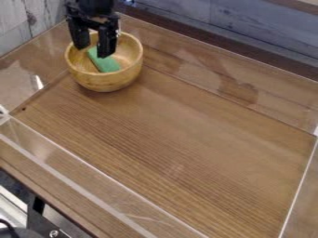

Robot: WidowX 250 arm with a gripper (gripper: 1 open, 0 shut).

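Note:
A round yellow bowl [121, 74] sits on the wooden surface at the upper left, with a green oblong item [104, 62] inside it. My dark gripper [92, 43] is over the left back part of the bowl, open, its fingertips close above or beside the green item; I cannot tell whether they touch it.
The wooden surface [187, 149] is clear across the middle, right and front. A pale wall edge borders the left side, and a light ledge runs along the back right. Dark cables or parts lie at the bottom left corner.

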